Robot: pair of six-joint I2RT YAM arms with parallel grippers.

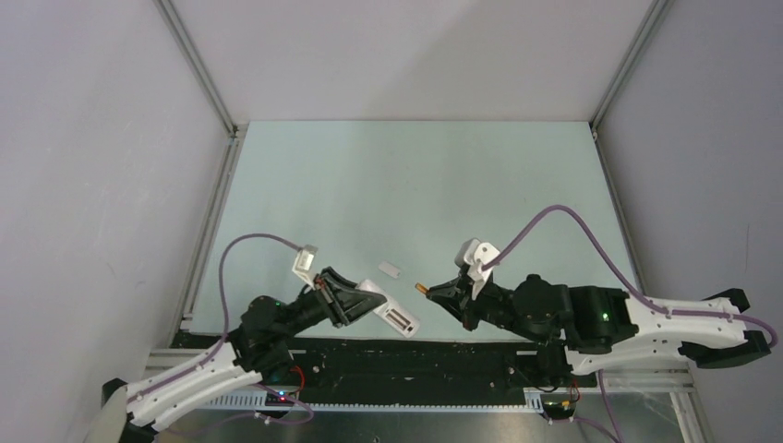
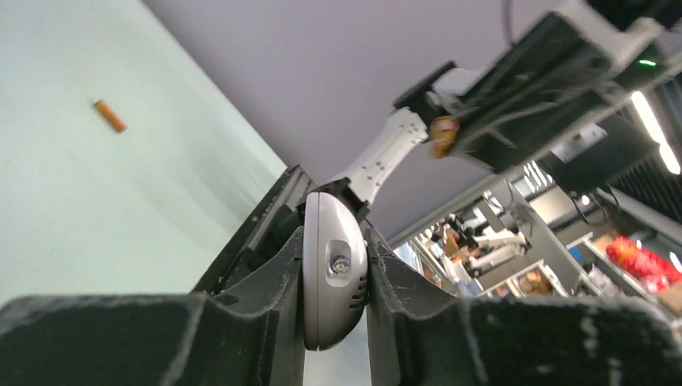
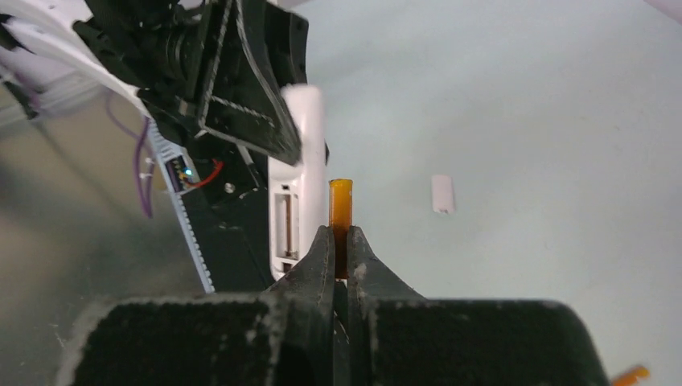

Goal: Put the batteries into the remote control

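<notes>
The white remote control (image 1: pixel 391 312) is held up near the table's front edge, its open battery bay facing up in the top view. My left gripper (image 1: pixel 364 297) is shut on it; in the left wrist view the remote's rounded end (image 2: pixel 333 265) stands between the fingers. An orange battery (image 3: pixel 341 205) sticks out lengthwise from my right gripper, which is shut on it. That battery is to the right of the remote, apart from it. A second orange battery (image 2: pixel 110 116) lies on the table, hidden in the top view. The small white cover (image 1: pixel 390 269) lies behind the remote.
The back and middle of the pale table (image 1: pixel 415 175) are clear. A dark strip (image 1: pixel 415 374) with a metal rail runs along the table's front edge. Both forearms reach in low from the front corners, with purple cables looping above them.
</notes>
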